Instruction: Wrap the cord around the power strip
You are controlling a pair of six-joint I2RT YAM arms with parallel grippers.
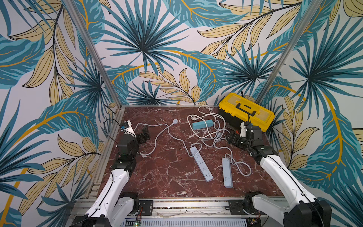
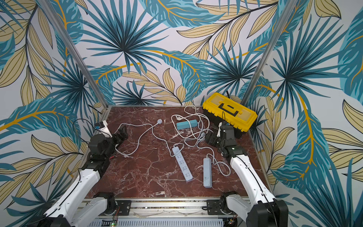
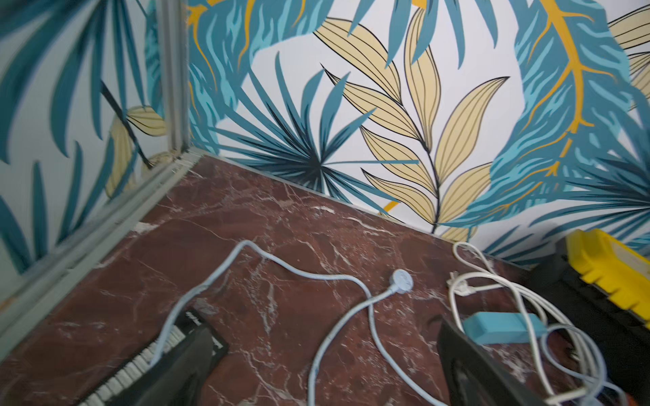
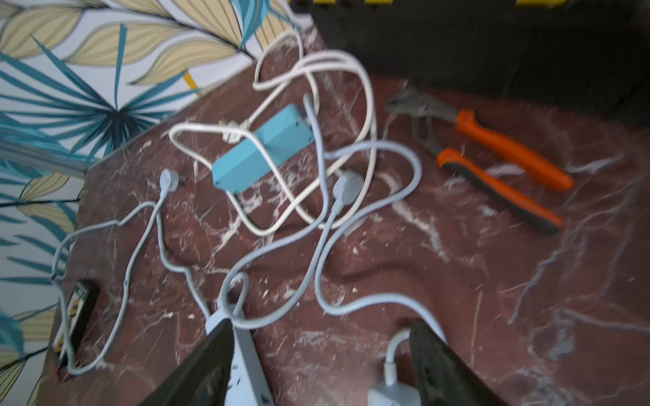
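Note:
A white power strip with sockets (image 1: 201, 165) lies slanted near the table's middle. Its grey cord (image 3: 338, 324) loops loosely leftward across the table and ends in a round plug (image 1: 175, 121). To its right rests a second pale strip (image 1: 226, 172), and a teal strip (image 4: 262, 150) lies further back among white and grey cords. My left gripper (image 1: 144, 134) is open above the left side, with part of the cord nearby. Open too, my right gripper (image 2: 212, 137) hovers beside the tangled cords; nothing shows between its spread fingers.
The yellow-lidded toolbox (image 1: 247, 111) fills the back right corner. Orange-handled pliers (image 4: 501, 159) lie in front of it. A black case with grey pieces (image 3: 182, 338) sits at the left edge. The front left of the table is bare.

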